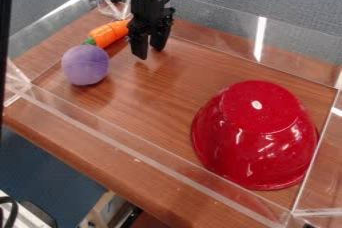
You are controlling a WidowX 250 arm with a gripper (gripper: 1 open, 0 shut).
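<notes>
My black gripper (148, 38) hangs at the top, over the back left of the wooden board, its fingers spread open beside an orange carrot (107, 34). The carrot lies on the board just left of the fingers. In front of it sits a purple ball (84, 65). A large glossy red bowl (254, 132), upside down, takes up the right side. I cannot tell whether a finger touches the carrot.
Clear low walls surround the wooden board (160, 112), whose middle and front left are bare. A grey wall stands behind, and a dark floor shows at the lower left.
</notes>
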